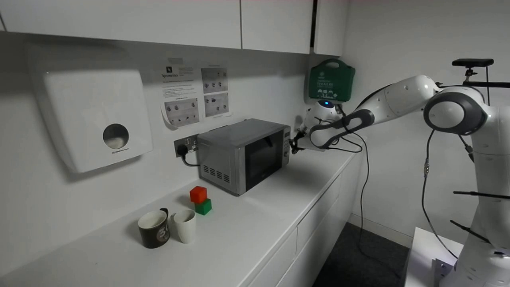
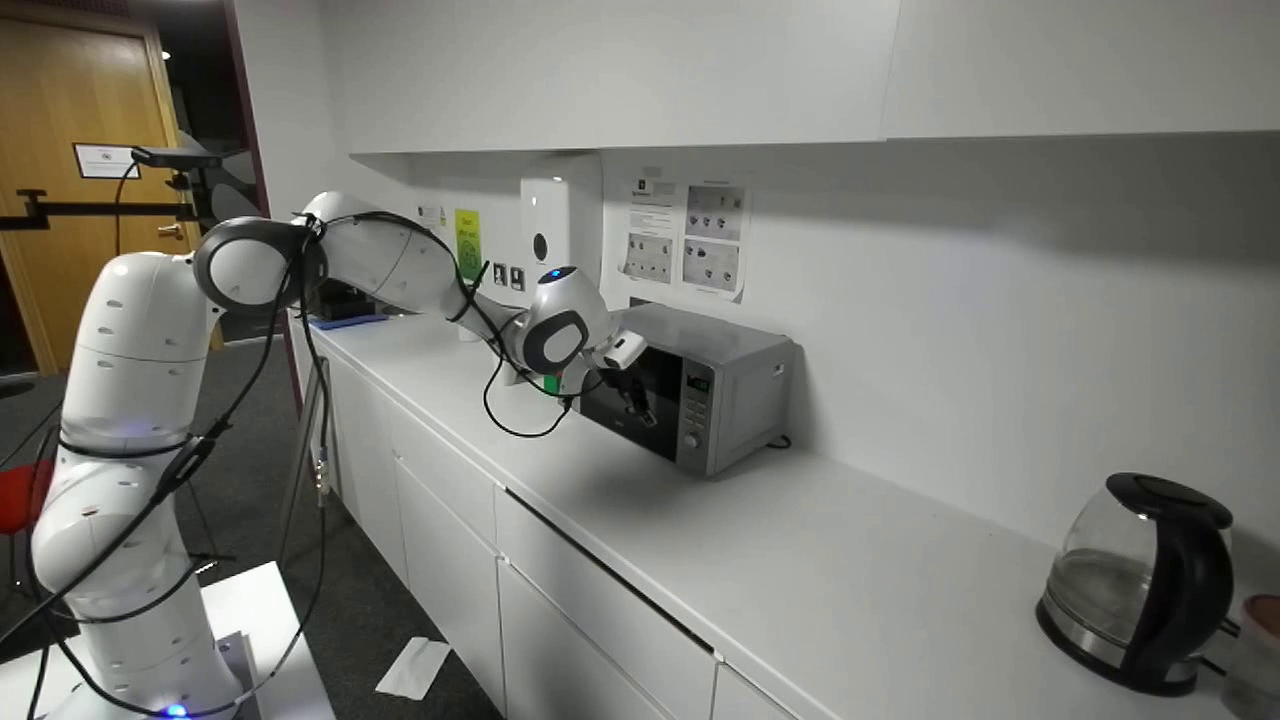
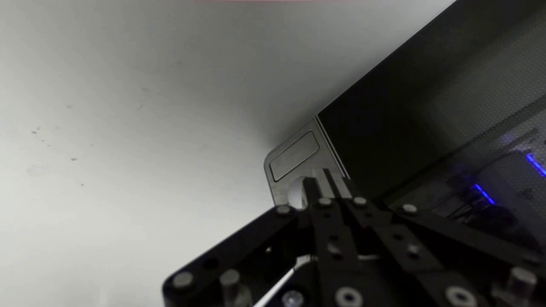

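A grey microwave (image 1: 241,155) stands on the white counter (image 1: 258,215) with its dark door shut. My gripper (image 1: 293,146) is beside its control panel, at the right end of its front. From the other exterior view, the gripper (image 2: 645,412) hangs in front of the microwave (image 2: 738,348) near the panel. In the wrist view the fingers of my gripper are shut together, with nothing visible between them. Just past the fingertips lie the round dial (image 3: 295,192) and the rectangular button (image 3: 294,155). Whether they touch the panel, I cannot tell.
A red block (image 1: 198,194) sits on a green block (image 1: 203,207), close to a white cup (image 1: 186,227) and a dark mug (image 1: 155,235). A kettle (image 2: 1110,588) stands farther along the counter, with clear surface between it and the microwave.
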